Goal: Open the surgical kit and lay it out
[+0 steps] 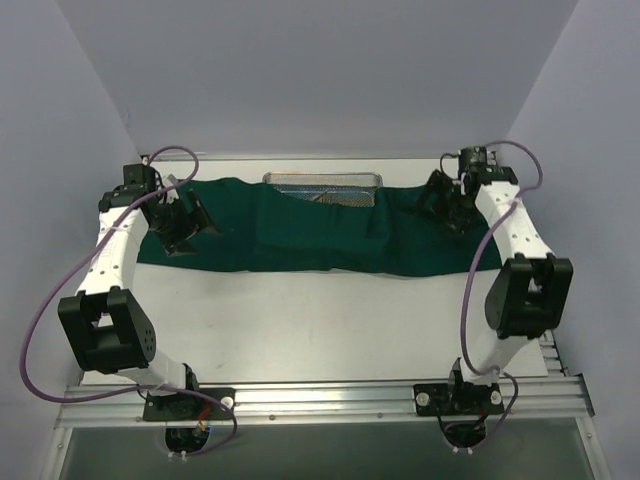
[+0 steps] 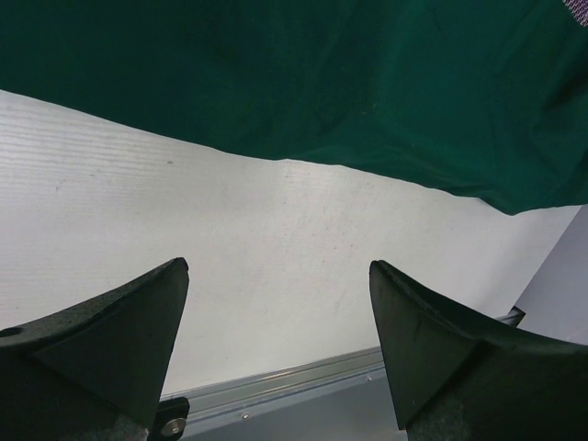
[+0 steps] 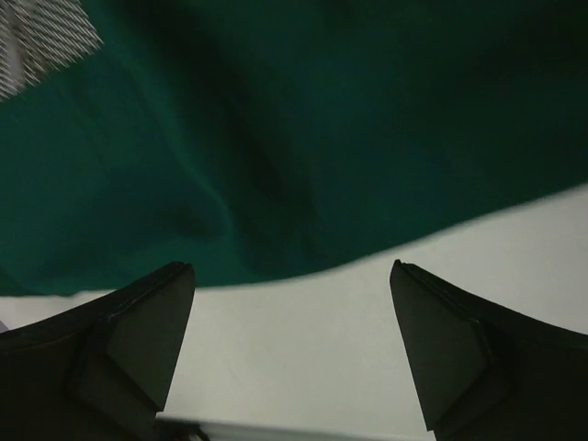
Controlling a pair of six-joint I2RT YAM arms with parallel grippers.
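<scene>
A dark green drape point(image 1: 300, 240) is spread across the back half of the white table, rumpled in the middle. A wire-mesh tray point(image 1: 320, 179) shows behind its middle fold, partly covered by the cloth; a corner of the mesh point(image 3: 41, 46) is in the right wrist view. My left gripper point(image 1: 190, 220) hangs over the drape's left part, open and empty, its fingers against bare table in the left wrist view. My right gripper point(image 1: 443, 205) is over the drape's right part, open with nothing between its fingers. The right wrist view is slightly blurred.
The front half of the table point(image 1: 315, 330) is bare and clear between the arms. A metal rail point(image 1: 320, 395) runs along the front edge. Grey walls close in the sides and back.
</scene>
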